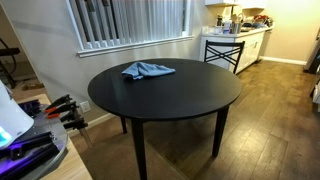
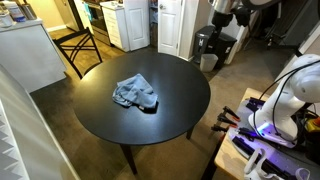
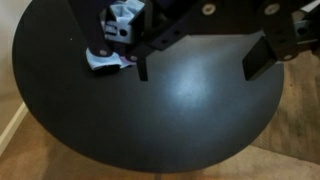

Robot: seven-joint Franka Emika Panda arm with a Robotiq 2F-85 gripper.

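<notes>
A crumpled light-blue cloth (image 1: 148,70) lies on the round black table (image 1: 190,90), toward the window side. From the second exterior view, the same cloth (image 2: 135,92) is left of the tabletop's middle. My gripper is open above the table in the wrist view, its two dark fingers wide apart with only bare tabletop between them. Part of the cloth (image 3: 104,61) shows at the left there, outside the left finger and partly hidden by the gripper's body. The arm hangs in from the upper right in the second exterior view, apart from the cloth.
Apart from the cloth, the tabletop is bare. A black chair (image 1: 223,54) stands behind the table. My arm's base rests on a wooden stand (image 2: 232,160), with cables around it. Blinds (image 1: 130,20) cover the window.
</notes>
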